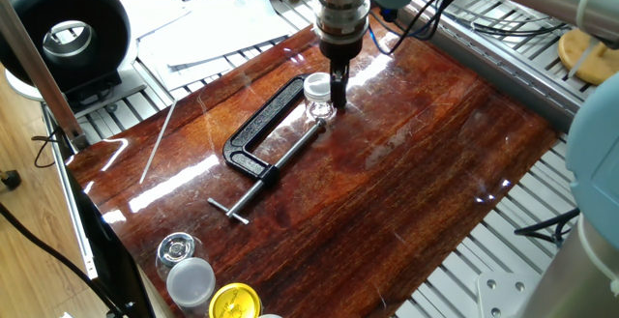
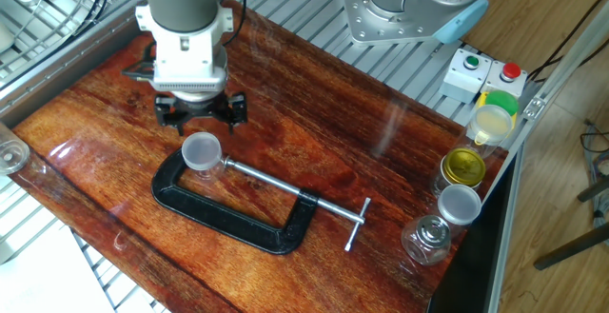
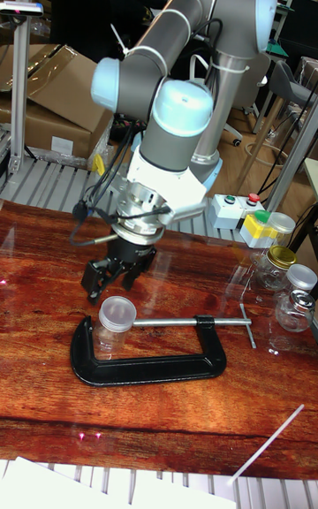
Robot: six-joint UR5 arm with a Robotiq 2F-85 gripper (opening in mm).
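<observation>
A small clear jar with a white lid (image 2: 202, 151) stands within the black C-clamp (image 2: 224, 220), at the end of its steel screw (image 2: 271, 182). The clamp lies flat on the glossy wooden tabletop. In exterior view 2 my gripper (image 2: 203, 123) is open, its two black fingers spread wide with nothing between them. It hangs just beyond the jar, apart from it in that view. In exterior view 3 the open gripper (image 3: 117, 281) shows behind and above the white lid (image 3: 117, 314). Exterior view 1 shows the gripper (image 1: 338, 98) edge-on, close beside the jar (image 1: 318, 88).
Several jars crowd one table edge, among them one with a gold lid (image 2: 464, 166), one with a white lid (image 2: 459, 205) and a clear one (image 2: 426, 239). Green and red button boxes (image 2: 481, 73) stand beyond. Most of the tabletop (image 1: 387, 192) is clear.
</observation>
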